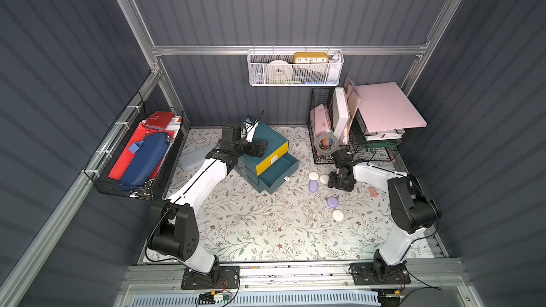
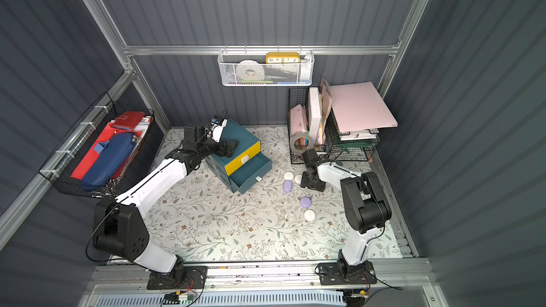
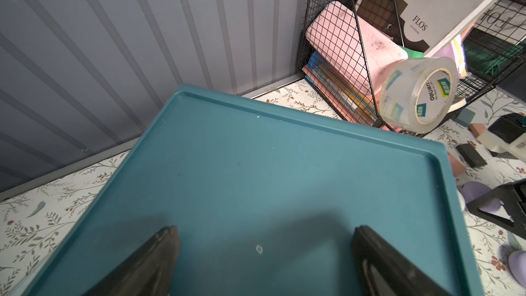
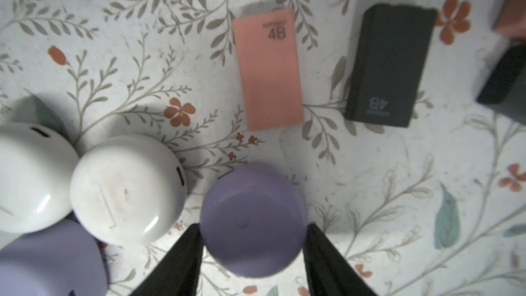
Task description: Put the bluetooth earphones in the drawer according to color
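Purple and white round earphone cases lie on the floral table. In the right wrist view my right gripper has its fingers on either side of a purple case (image 4: 253, 208), at its edges; whether it grips it I cannot tell. Two white cases (image 4: 127, 186) and another purple case (image 4: 49, 257) lie to its left. The blue-green drawer unit (image 1: 267, 136) has a lower drawer (image 1: 278, 170) pulled out, below a yellow front. My left gripper hovers over the unit's top, fingers apart, open with nothing between them.
Erasers (image 4: 268, 68) lie just behind the purple case. Wire racks with folders and a tape roll (image 3: 422, 96) stand at the back right, near my right arm. A wire basket (image 1: 142, 153) is on the left. The front-middle table is mostly clear.
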